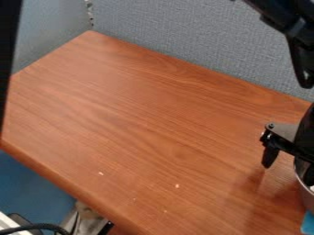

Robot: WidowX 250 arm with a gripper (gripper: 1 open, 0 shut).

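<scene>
My black gripper (277,150) is at the right edge of the view, low over the wooden table (135,110), its fingers pointing down and apparently open. Part of it runs out of frame, and nothing shows held in it. Just below it, a pale rounded rim, perhaps of a bowl or pot (308,196), is partly visible at the frame's edge, with a blue item (308,223) beneath it.
The table top is otherwise bare. Grey fabric partitions (185,37) stand along its back and left. Cables (43,226) and pale clutter lie beyond the lower left edge. A dark arm part hangs at top right.
</scene>
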